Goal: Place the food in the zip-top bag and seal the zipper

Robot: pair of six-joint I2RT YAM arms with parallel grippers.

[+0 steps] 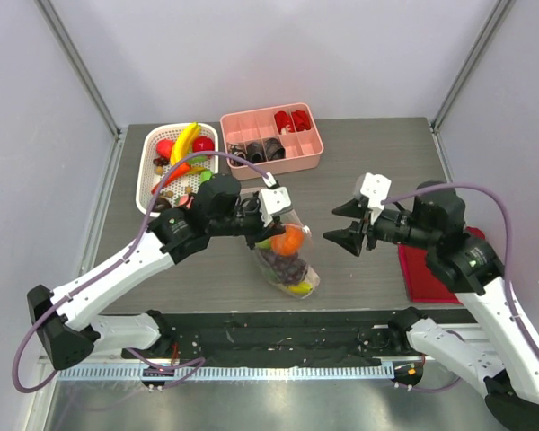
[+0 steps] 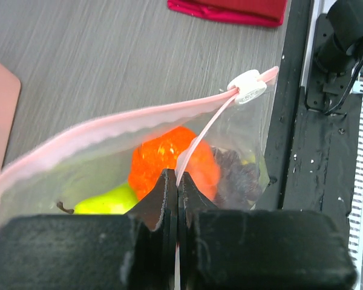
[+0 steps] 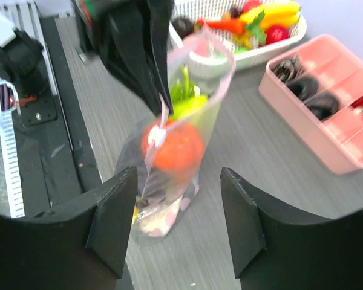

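The clear zip bag (image 1: 283,269) stands upright at mid-table, holding an orange item (image 2: 154,160), a green-yellow piece (image 2: 106,202) and dark purple food. My left gripper is shut on the bag's pink-edged rim, near the white slider (image 2: 249,86). My right gripper (image 1: 350,224) hangs to the right of the bag, apart from it, open with nothing between its fingers; in the right wrist view the bag lies ahead of it.
A white basket (image 1: 146,184) of toy food stands at the back left, a pink divided bin (image 1: 301,157) at the back. A red cloth (image 1: 427,278) lies at the right, partly under the right arm. Table right of the bag is clear.
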